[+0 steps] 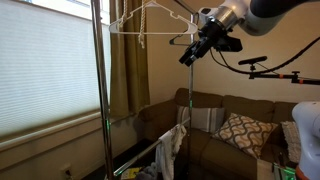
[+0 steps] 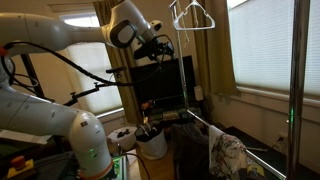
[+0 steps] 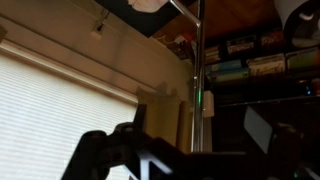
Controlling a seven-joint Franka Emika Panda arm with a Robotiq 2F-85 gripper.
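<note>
My gripper hangs in the air near the garment rack's far post, with nothing seen between its fingers. In exterior view 2 the gripper is left of the rack post. The wrist view shows dark, blurred fingers spread apart. From the rack's top bar hangs a white hanger, and a dark hanger is close to my gripper. A light cloth drapes over the low bar; the wrist view has a pale patch at its top edge, perhaps this cloth.
A brown sofa with patterned cushions stands behind the rack. The window blind and curtain are to the left. The metal post crosses the wrist view.
</note>
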